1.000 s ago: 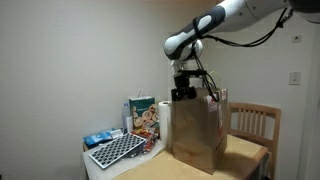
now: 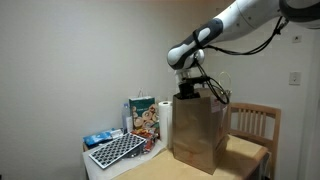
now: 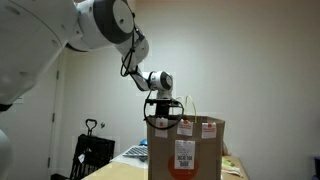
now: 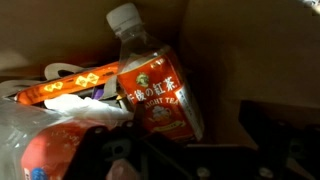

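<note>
A tall brown paper bag [image 2: 197,133] stands on the table with its top open. My gripper [image 2: 187,93] is at the bag's mouth, pointing down. Looking into the bag, the wrist view shows a tea bottle [image 4: 160,90] with a white cap and an orange-red label, lying at a slant. Dark fingers [image 4: 112,150] reach in from the bottom edge on both sides, wide apart, and the bottle's lower end lies toward the gap between them. Nothing is gripped.
Beside the bottle lie an orange packet [image 4: 65,87] and a clear plastic bag [image 4: 30,130] with something red in it. A dish rack [image 2: 117,149], a paper towel roll [image 2: 166,121] and a patterned bag [image 2: 144,115] stand left of the paper bag. A wooden chair [image 2: 256,123] is behind.
The arm has shifted slightly downward at the bag's mouth, and its hanging cable has swung. The bag and the other things on the table look the same.
</note>
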